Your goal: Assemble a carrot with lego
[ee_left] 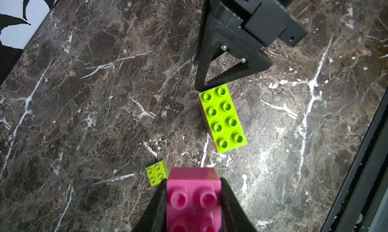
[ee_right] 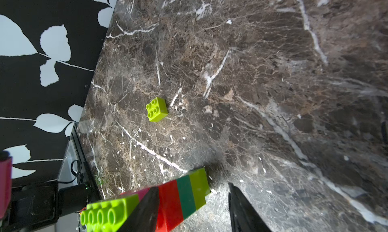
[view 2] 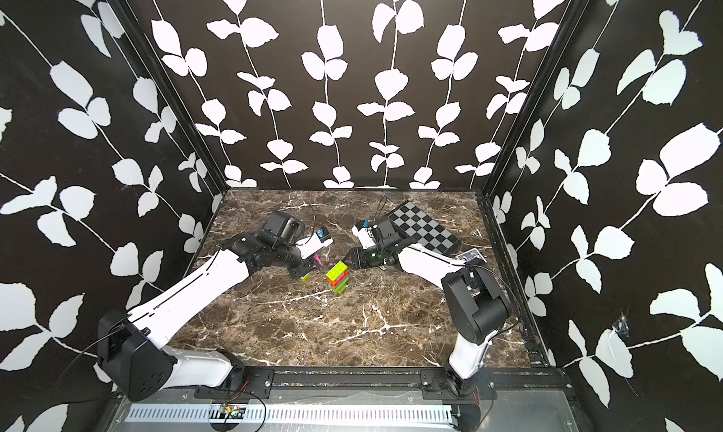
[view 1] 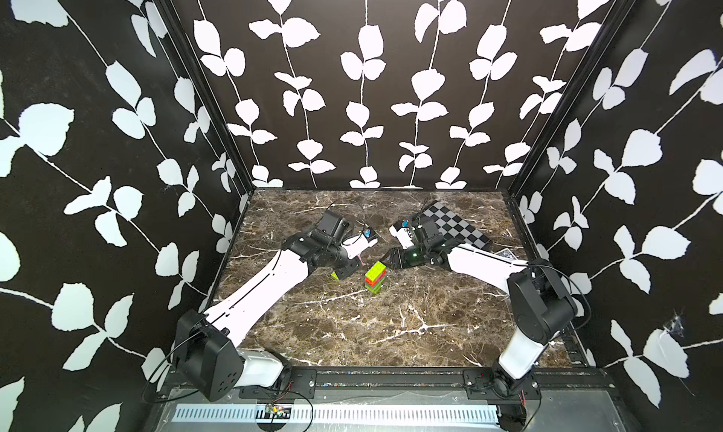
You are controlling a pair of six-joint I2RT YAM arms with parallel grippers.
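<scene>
A stack of red, green and lime bricks with a lime eight-stud top stands on the table; its side (ee_right: 173, 203) shows in the right wrist view. My left gripper is shut on a pink brick (ee_left: 193, 179), held left of the stack. My right gripper is part open beside the stack, at its back right, one fingertip against it in the right wrist view, its tips at the stack's upper end in the left wrist view. A small lime four-stud brick (ee_left: 156, 173) lies apart on the table.
A checkered board (view 1: 459, 228) lies at the back right, with a card box (view 2: 470, 256) beside it, partly hidden by my right arm. The front of the marble table (view 1: 406, 334) is clear.
</scene>
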